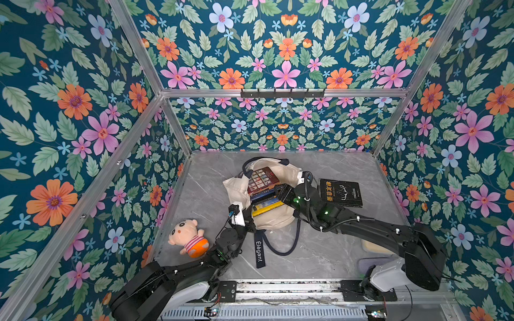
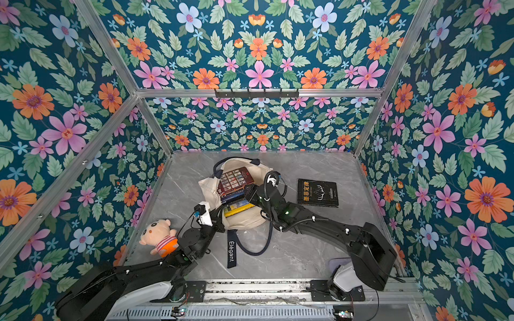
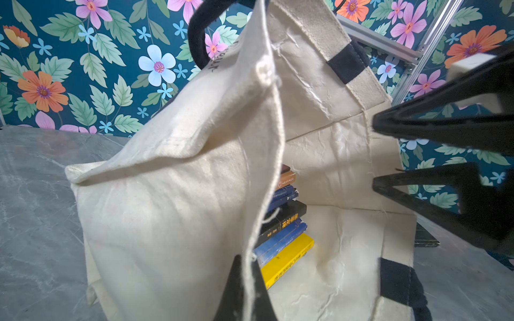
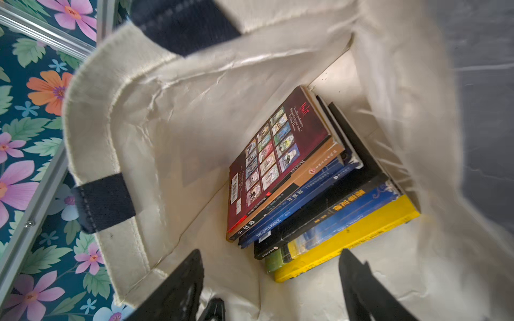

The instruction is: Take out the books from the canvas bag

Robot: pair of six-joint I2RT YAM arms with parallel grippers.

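Observation:
The cream canvas bag (image 2: 249,216) lies mouth-open on the table, holding a stack of several books: a maroon one (image 4: 275,155) on top, blue and black ones, and a yellow book (image 4: 348,235) lowest. My left gripper is shut at the bag's near-left edge; the pale fabric edge runs over its fingertips, and whether it pinches cloth is unclear. My right gripper hangs open at the bag's mouth, facing the stack, nothing between its fingers. A black book (image 1: 341,192) lies flat outside, right of the bag.
A plush doll (image 1: 187,238) lies at the left of the table (image 1: 206,182). The bag's dark strap (image 1: 286,251) and tag spread toward the front. Pale and grey pads sit at the front right, partly under the right arm. The back left is clear.

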